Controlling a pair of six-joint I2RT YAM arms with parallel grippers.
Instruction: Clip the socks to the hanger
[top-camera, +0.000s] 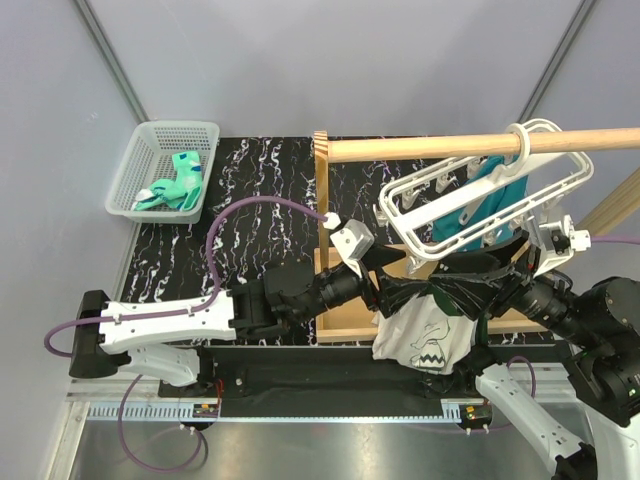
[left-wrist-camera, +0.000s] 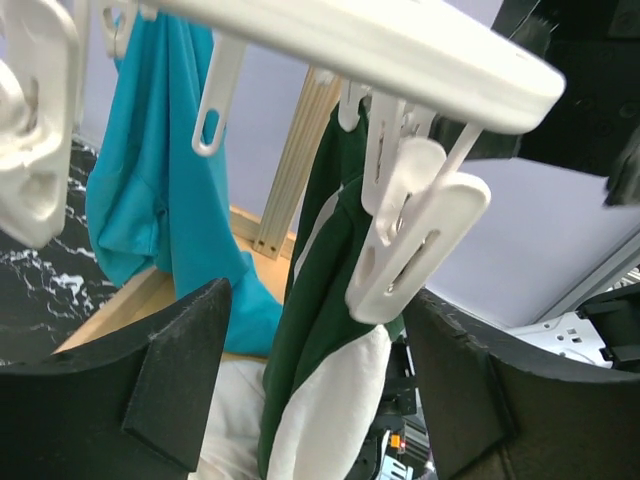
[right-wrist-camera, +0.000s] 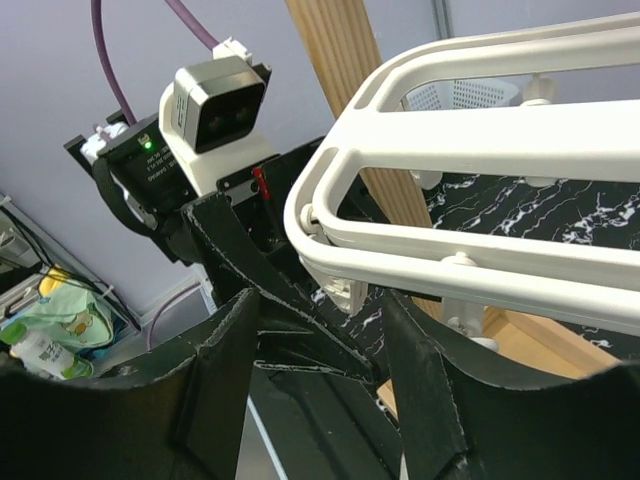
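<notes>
A white clip hanger (top-camera: 430, 220) hangs from a wooden rail. In the left wrist view a dark green and white sock (left-wrist-camera: 330, 390) hangs at a white clip (left-wrist-camera: 420, 240), with my left gripper open around the sock, just below the clip. A teal sock (left-wrist-camera: 150, 170) hangs behind it. My right gripper is part open at the hanger's frame, with no sock visible between its fingers. White fabric with a printed face (top-camera: 420, 340) hangs below the grippers.
A wooden stand (top-camera: 370, 150) surrounds the hanger. A white basket (top-camera: 140, 160) with mint socks sits at the back left. The black marble top (top-camera: 260, 190) is clear left of the stand.
</notes>
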